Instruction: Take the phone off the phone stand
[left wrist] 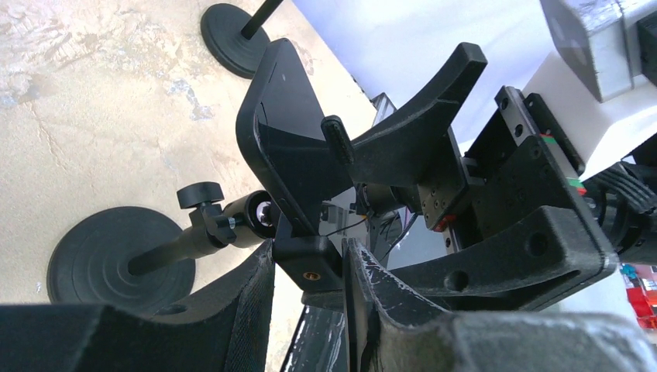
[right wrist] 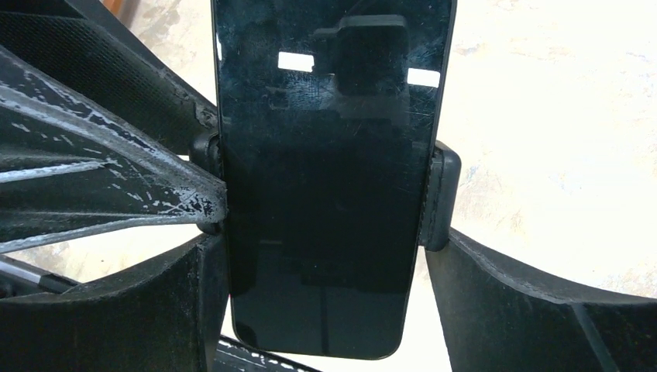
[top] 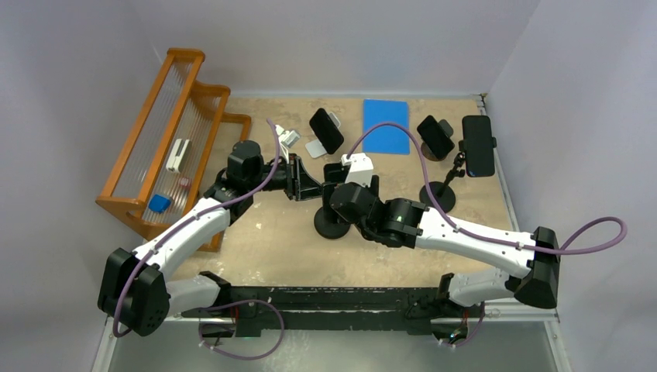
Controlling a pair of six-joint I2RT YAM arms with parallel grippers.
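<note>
A black phone (right wrist: 329, 178) sits upright in the clamp (right wrist: 442, 198) of a phone stand, whose round base (top: 331, 227) rests mid-table. From the left, my left gripper is shut on one side finger of that clamp. My right gripper is part open, a finger on each side of the phone's lower half, the tips close to or against the clamp's sides; whether they touch the phone cannot be told. Seen from the left wrist, the right fingers (left wrist: 422, 124) straddle the phone (left wrist: 294, 93). From above, the right arm covers much of the phone.
Phones on other stands stand at the back: one left of centre (top: 327, 132), one to the right (top: 436, 138) and a tall one (top: 479, 146) at far right. A blue mat (top: 386, 128) lies between them. A wooden shelf (top: 197, 89) fills the left. The front table is clear.
</note>
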